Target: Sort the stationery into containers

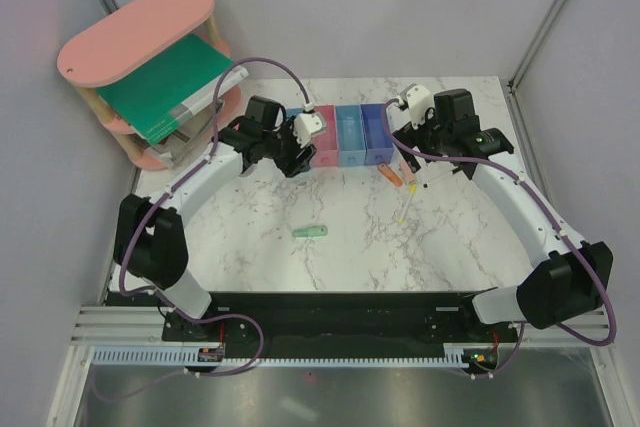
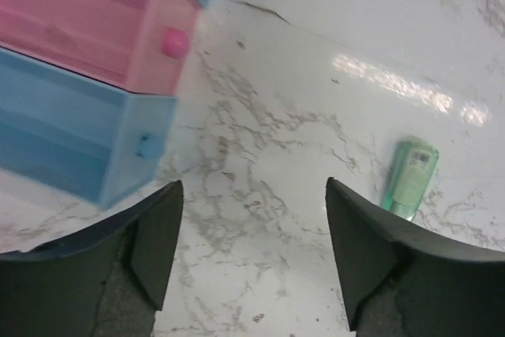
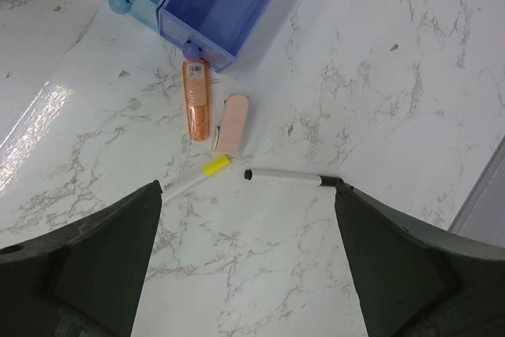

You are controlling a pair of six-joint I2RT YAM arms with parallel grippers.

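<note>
The green stationery piece point(image 1: 310, 231) lies on the open table; the left wrist view shows this green piece point(image 2: 412, 176) to the right, outside the fingers. My left gripper point(image 1: 300, 169) hangs by the front of the bins, fingers apart and nothing between them. My right gripper point(image 1: 408, 139) is open and empty above the right side. Beneath it lie an orange item point(image 3: 196, 100), a pink eraser-like piece point(image 3: 232, 124), a yellow-tipped pen point(image 3: 193, 179) and a white pen with black ends point(image 3: 292, 177). The bins are pink point(image 1: 325, 152), light blue point(image 1: 351, 147) and dark blue point(image 1: 379, 155).
Another light blue bin is mostly hidden behind the left arm. A pink and green shelf point(image 1: 135, 32) stands at the back left, close to that arm. The front middle of the table point(image 1: 340, 272) is clear except for the green stationery piece.
</note>
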